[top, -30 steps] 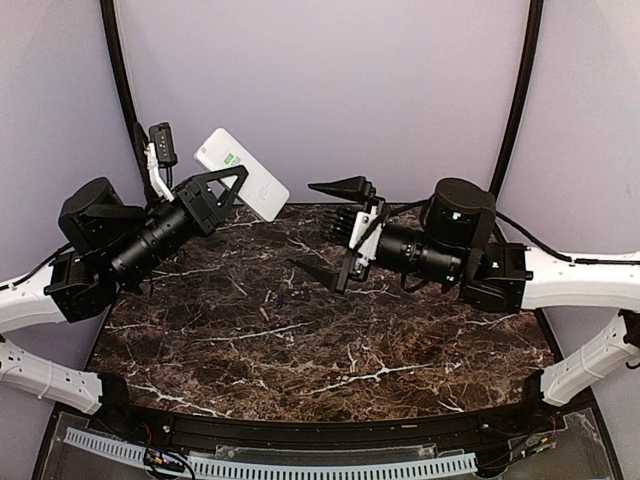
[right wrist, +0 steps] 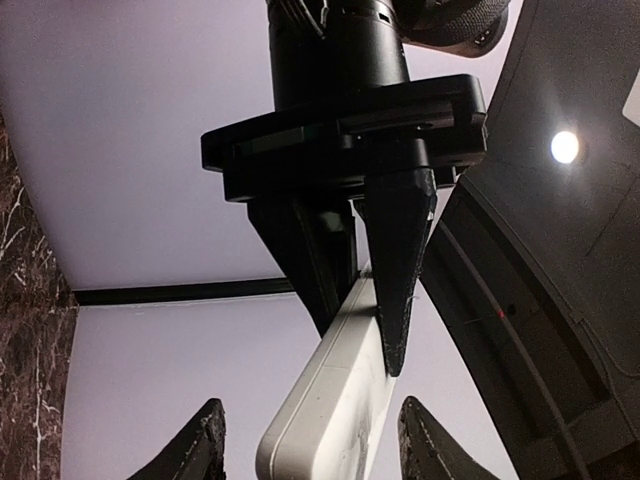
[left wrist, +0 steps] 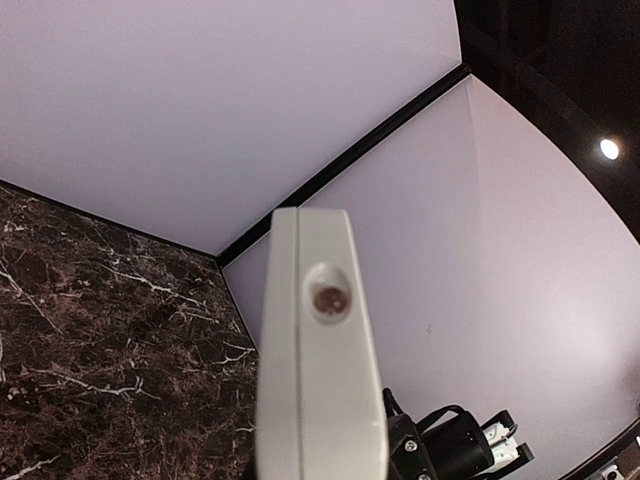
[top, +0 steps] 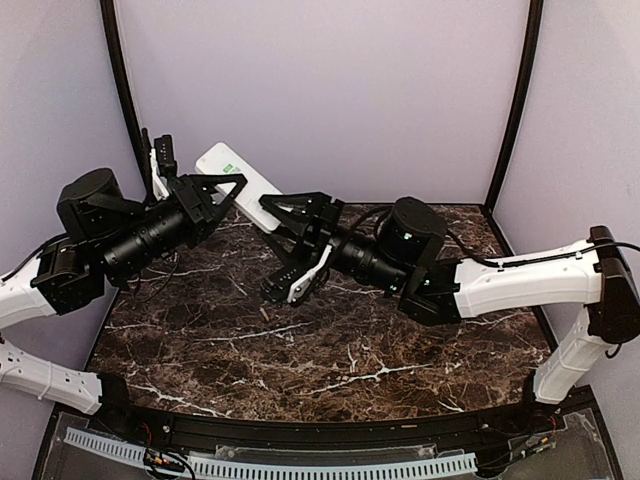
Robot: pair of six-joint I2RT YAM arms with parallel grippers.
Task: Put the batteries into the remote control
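The white remote control (top: 252, 187) is held up in the air, tilted, and its small green mark shows in the top view. My left gripper (top: 238, 183) is shut on its middle, with both black fingers (right wrist: 395, 270) against it in the right wrist view. Around the remote's lower right end, my right gripper stands part open. Gaps show between the remote and the right fingers. The left wrist view has the remote (left wrist: 320, 390) end-on, with a round recess. A small brownish piece (top: 265, 313) on the table is too small to identify.
The dark marbled table (top: 330, 350) is mostly bare below both arms. Pale walls (top: 330, 100) enclose it at the back and sides. A perforated metal strip (top: 330, 470) runs along the front.
My right gripper has moved left to the remote's lower end and its fingers have drawn closer together. The left gripper and remote have shifted slightly, with the remote's face now appearing narrower.
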